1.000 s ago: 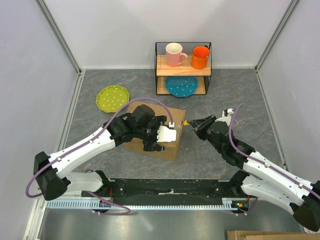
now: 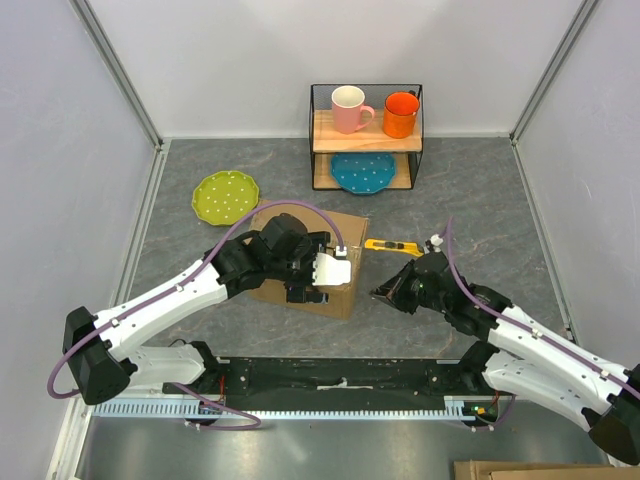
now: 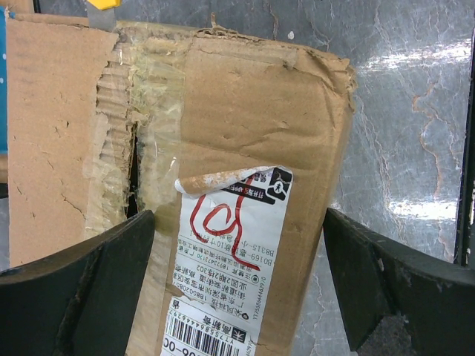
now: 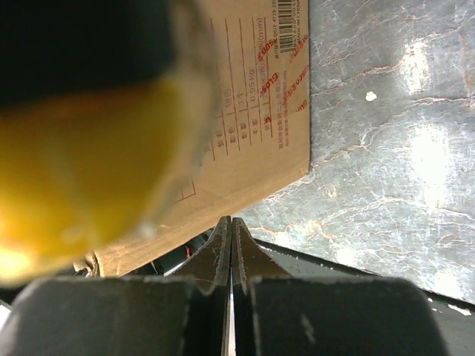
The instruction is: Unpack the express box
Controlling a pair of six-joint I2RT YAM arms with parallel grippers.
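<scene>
The cardboard box (image 2: 340, 300) lies on the grey floor under my left arm. In the left wrist view its tape (image 3: 159, 141) is torn, with a dark slit along the seam, and a white label (image 3: 230, 245) faces up. My left gripper is open, its fingers on either side of the labelled part. A yellow utility knife (image 2: 393, 246) juts from the box's right edge, its blade (image 3: 102, 18) at the taped seam's end. My right gripper (image 2: 376, 294) is shut with nothing between its fingers, below the knife and right of the box.
A green dotted plate (image 2: 225, 197) lies at the back left. Behind the box stands a rack (image 2: 366, 150) with a pink mug (image 2: 349, 109), an orange mug (image 2: 400, 115) and a blue plate (image 2: 363, 172). Floor to the right is clear. Another carton (image 2: 545, 472) shows at the bottom edge.
The right gripper has moved toward the front, leaving the knife at the box edge in full view. My right gripper then closed on empty air beside the yellow knife and missed it. The left arm and box look almost unchanged.
</scene>
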